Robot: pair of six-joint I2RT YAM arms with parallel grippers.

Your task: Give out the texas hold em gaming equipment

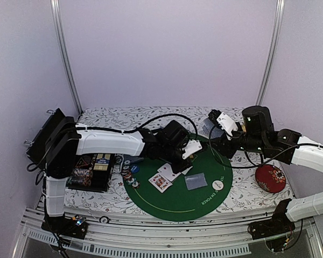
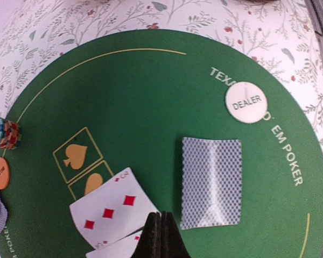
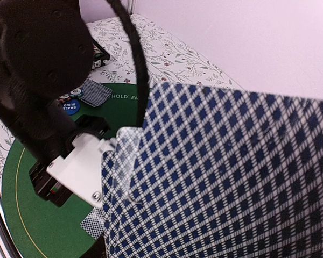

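Note:
My left gripper is shut above the green poker mat (image 2: 145, 80), with nothing visible between its fingertips. Below it, face-up white cards (image 2: 113, 209) overlap; a three of diamonds lies uppermost in sight. Just right of the fingers, a face-down checkered card (image 2: 211, 183) rests flat on the mat, apart from them. The white dealer button (image 2: 246, 102) sits beyond it. My right gripper (image 1: 218, 129) is raised at the mat's right back edge, shut on blue checkered cards (image 3: 231, 172). These cards fill much of the right wrist view and hide its fingers.
Chip stacks (image 1: 128, 177) line the mat's left side. An open black case (image 1: 91, 172) stands left, partly behind the left arm. A red round dish (image 1: 270, 178) is at the right. The mat's front area is clear.

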